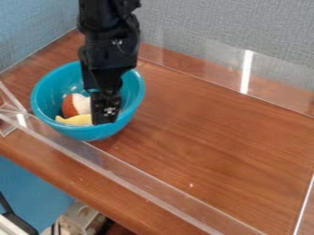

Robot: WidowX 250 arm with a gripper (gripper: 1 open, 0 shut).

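A teal bowl (pixel 128 108) sits at the left of the wooden table. Inside it lie a red-and-white item (pixel 73 104) and a yellow banana-like piece (pixel 77 120), both partly hidden. My black gripper (pixel 105 106) reaches down into the bowl over them and covers its middle and right part. Whether anything is between the fingertips is hidden.
The wooden table (pixel 215 156) is bare to the right of the bowl. Clear plastic walls edge it along the back and front. Cables and metal parts lie below at the lower left.
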